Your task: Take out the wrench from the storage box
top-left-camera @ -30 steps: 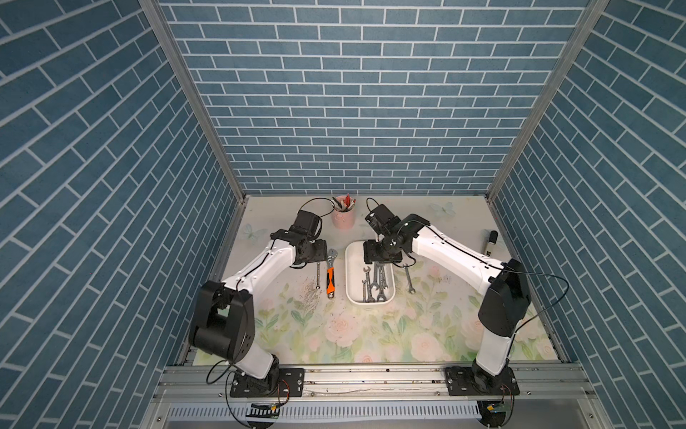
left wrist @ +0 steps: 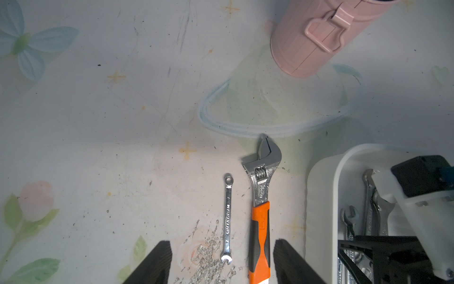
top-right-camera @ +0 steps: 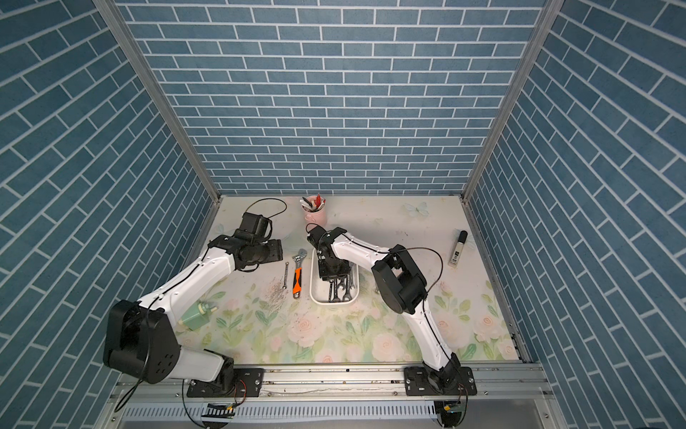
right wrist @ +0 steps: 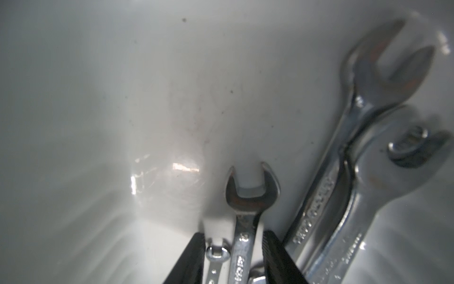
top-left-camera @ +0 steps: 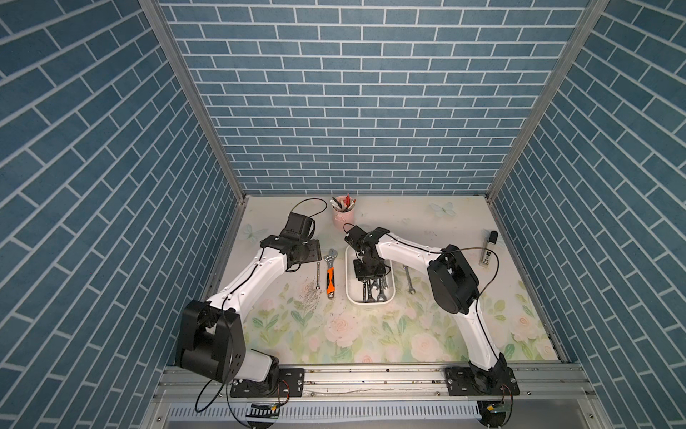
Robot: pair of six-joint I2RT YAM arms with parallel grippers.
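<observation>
Several steel wrenches (right wrist: 359, 222) lie in the white storage box (top-left-camera: 348, 286). My right gripper is down inside it, fingers part open on either side of a small open-end wrench (right wrist: 246, 203), whose head points away from me; a smaller wrench (right wrist: 213, 262) also lies between the fingers. Whether they touch either is unclear. My left gripper stands open over the table left of the box, above a small combination wrench (left wrist: 227, 213) and an orange-handled adjustable wrench (left wrist: 259, 241).
A pink cup of pens (top-left-camera: 343, 214) stands behind the box. A loose wrench (top-left-camera: 408, 282) lies right of the box, and a black-capped marker (top-right-camera: 458, 248) farther right. The back of the table is mostly clear.
My right arm has lowered and moved left, bringing its gripper down into the box. My left arm has drawn back slightly to the left.
</observation>
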